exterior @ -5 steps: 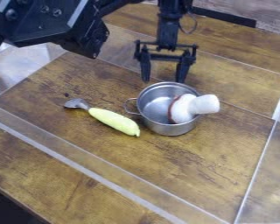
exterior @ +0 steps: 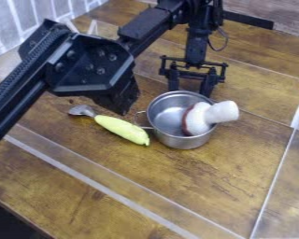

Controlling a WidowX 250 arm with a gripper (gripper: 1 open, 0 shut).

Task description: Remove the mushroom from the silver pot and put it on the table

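Observation:
The silver pot (exterior: 163,116) stands on the wooden table, right of centre. The white mushroom (exterior: 223,113) lies tilted in it, with its thick white end sticking out past the right rim and its brown-edged end inside. My black gripper (exterior: 193,84) is just behind the pot's far rim, its fingers (exterior: 174,80) spread apart and pointing down. Nothing shows between them, and the mushroom is apart from the gripper, nearer the camera. The fingertips' exact height over the rim is hard to tell.
A yellow-green corn-like piece (exterior: 121,129) lies just left of the pot, with a silver spoon (exterior: 81,110) beyond its far end. The dark arm covers the upper left. Bare table (exterior: 177,191) spreads in front and to the right.
The gripper has shifted right, behind the pot, and the arm's large elbow has swung lower and right in view. Pot and mushroom have shifted slightly to the right and toward the front; the yellow piece has stayed put.

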